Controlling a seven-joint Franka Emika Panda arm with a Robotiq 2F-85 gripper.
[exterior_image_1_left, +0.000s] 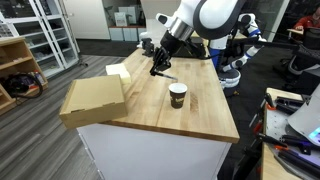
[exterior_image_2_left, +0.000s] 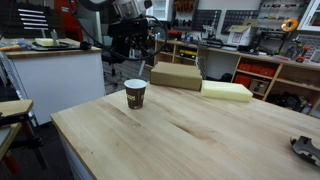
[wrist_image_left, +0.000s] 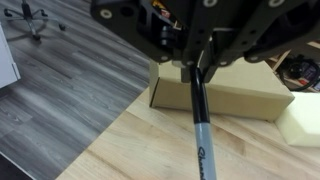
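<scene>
A grey marker with a black end points away from my gripper, which is shut on its dark end in the wrist view. In exterior view 1 the gripper hangs over the wooden table, with the marker sticking out to the right and sloping slightly down. A white-rimmed paper cup with a dark band stands upright near the table's front edge, apart from the marker. That same cup is upright in exterior view 2, its white inside showing.
A brown cardboard box sits at the table's left end, with a pale yellow block behind it. In exterior view 2 the wide wooden tabletop is mostly bare. A dark metal part lies at its right edge.
</scene>
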